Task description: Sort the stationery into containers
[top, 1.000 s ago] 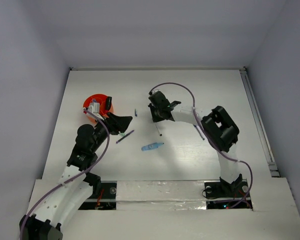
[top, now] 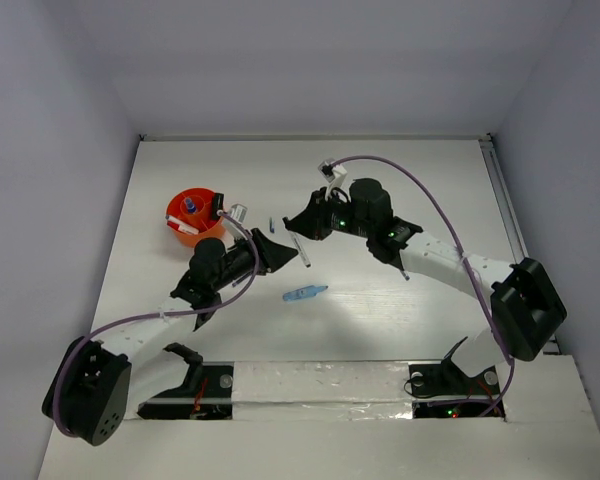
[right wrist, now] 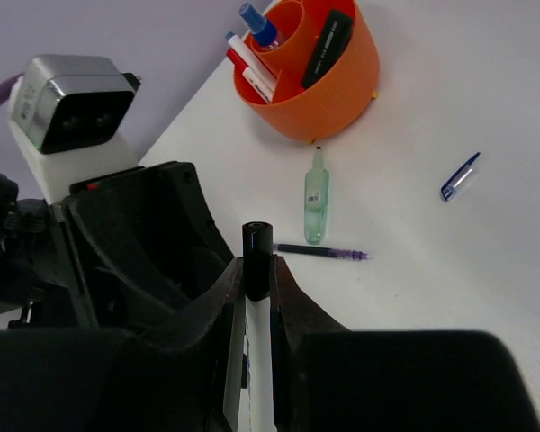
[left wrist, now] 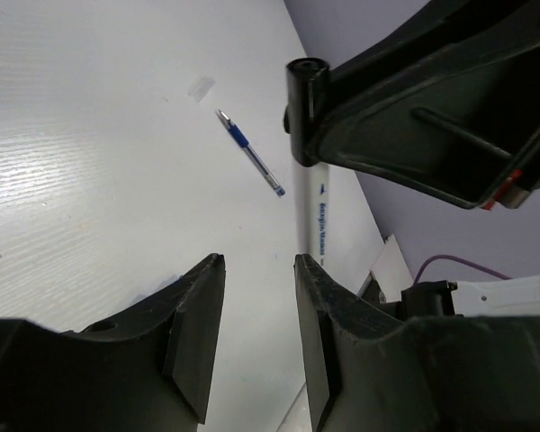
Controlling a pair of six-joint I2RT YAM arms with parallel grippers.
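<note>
My right gripper is shut on a white marker (top: 299, 249) with a dark cap, held upright above the table; it also shows in the left wrist view. My left gripper is part open and empty, beside the held marker. The orange organiser (right wrist: 342, 94) holds markers, a blue-capped bottle and a black item. On the table lie a green bottle (right wrist: 316, 202), a purple-black pen (right wrist: 324, 251), a short blue pen (right wrist: 463, 177), a blue bottle (top: 302, 293) and a longer blue pen (left wrist: 250, 151).
The back and middle of the white table (top: 400, 170) are mostly clear. Grey walls bound it at the sides and back. Both arms come close over the middle.
My right gripper has risen from the table with the marker and moved slightly left. My left gripper has moved right, toward the held marker.
</note>
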